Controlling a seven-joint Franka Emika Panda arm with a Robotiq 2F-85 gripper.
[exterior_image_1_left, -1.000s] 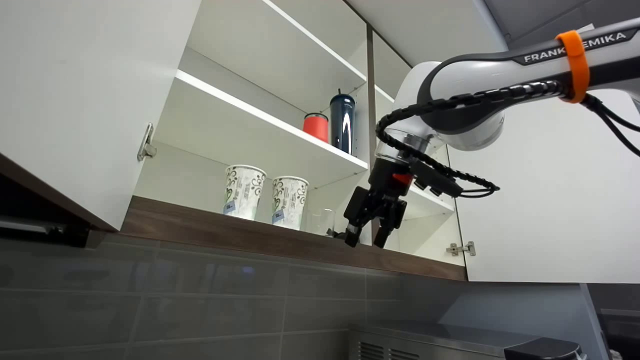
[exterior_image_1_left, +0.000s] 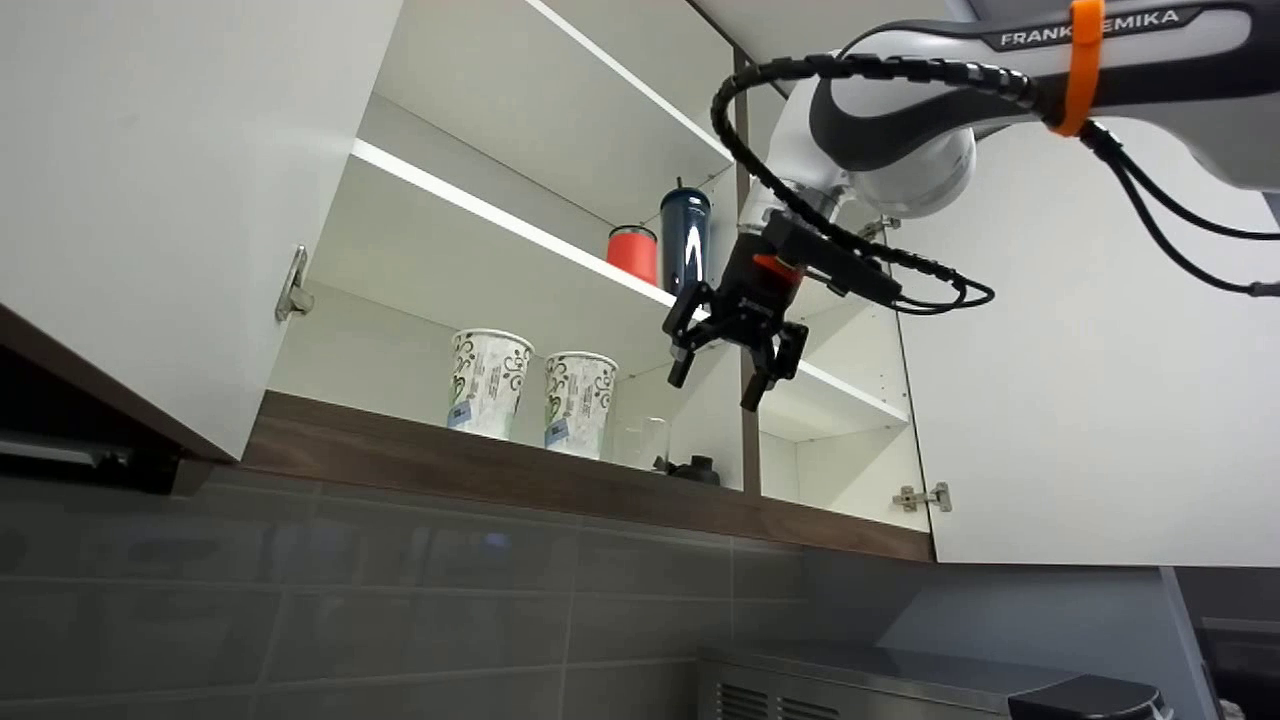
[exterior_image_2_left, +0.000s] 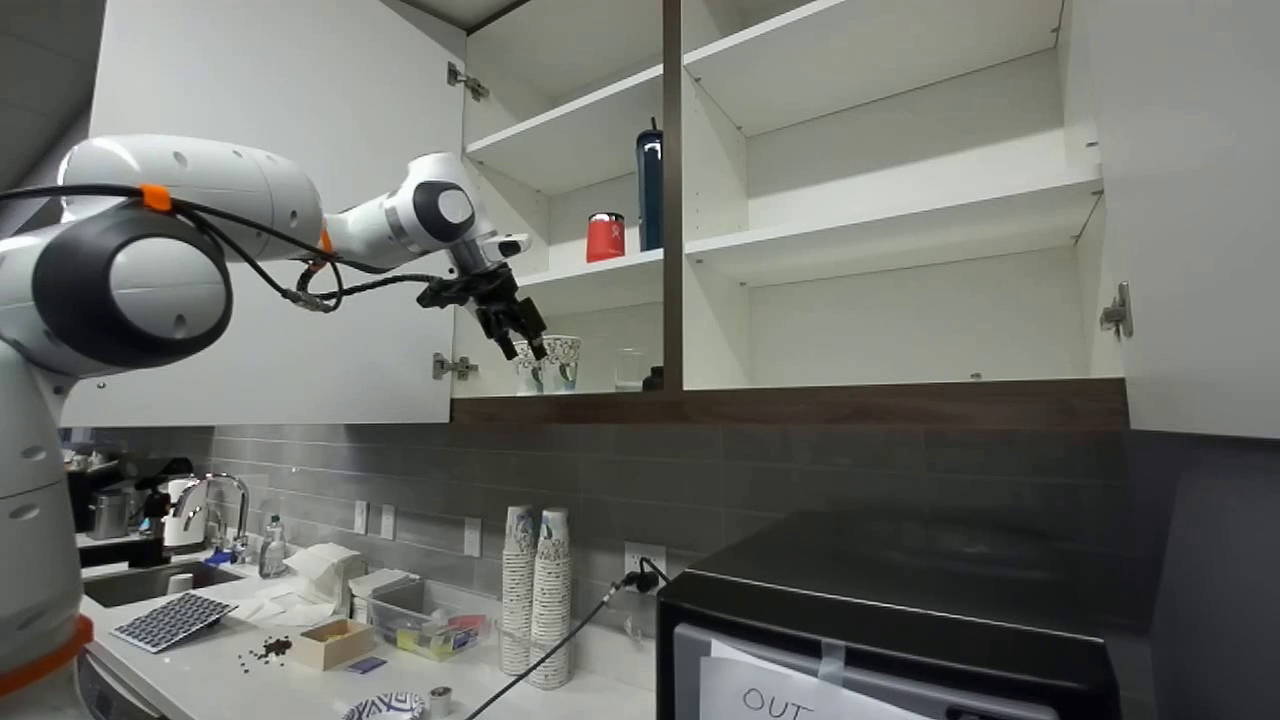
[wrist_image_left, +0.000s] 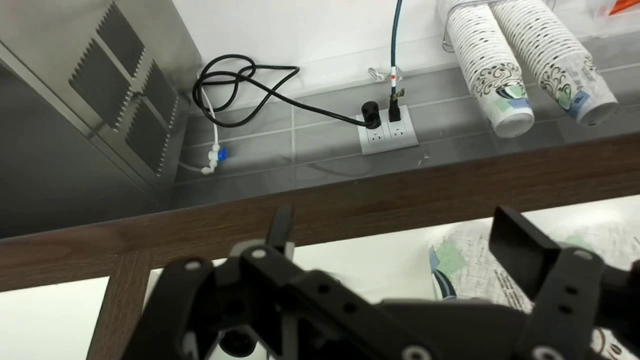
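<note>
My gripper (exterior_image_1_left: 715, 386) hangs open in front of the cabinet, its fingers pointing down and nothing between them. Two patterned paper cups stand on the cabinet's bottom shelf: a left one (exterior_image_1_left: 489, 384) and a right one (exterior_image_1_left: 581, 404), both left of the gripper in exterior view 1. Beside them are a clear glass (exterior_image_1_left: 649, 442) and a small black object (exterior_image_1_left: 695, 470). On the shelf above sit a red tumbler (exterior_image_1_left: 632, 253) and a tall dark blue tumbler (exterior_image_1_left: 685, 244). In the wrist view a patterned cup (wrist_image_left: 474, 258) shows partly behind the fingers.
Cabinet doors stand open on the left (exterior_image_1_left: 156, 180) and right (exterior_image_1_left: 1080, 360). A wooden divider (exterior_image_2_left: 672, 204) separates the two bays; the right bay's visible shelves are bare. Below are stacked paper cups (exterior_image_2_left: 552, 600) and a black-topped appliance (exterior_image_2_left: 888, 576).
My gripper has risen and shifted slightly left in exterior view 1, away from the bottom ledge. Its fingers are still spread wide. The cups and tumblers have stayed put.
</note>
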